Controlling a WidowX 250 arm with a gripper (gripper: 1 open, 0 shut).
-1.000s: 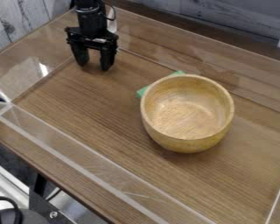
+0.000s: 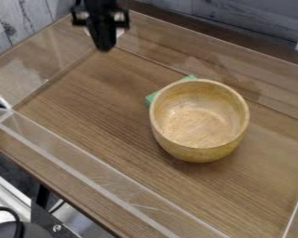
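The black robot arm reaches in at the top of the view, its gripper (image 2: 104,39) raised over the back left of the wooden table (image 2: 77,112). The fingertips are small and dark, and whether they are open or shut is hard to make out. A large wooden bowl (image 2: 199,119) stands at the right, with a small green object (image 2: 153,98) partly hidden behind its left side.
Clear tape or plastic strips lie along the table's left part. The middle and front of the table are bare. A black cable (image 2: 5,216) shows at the lower left corner.
The gripper has risen from low over the table at the back left toward the top edge of the view. The bowl and green object have not moved.
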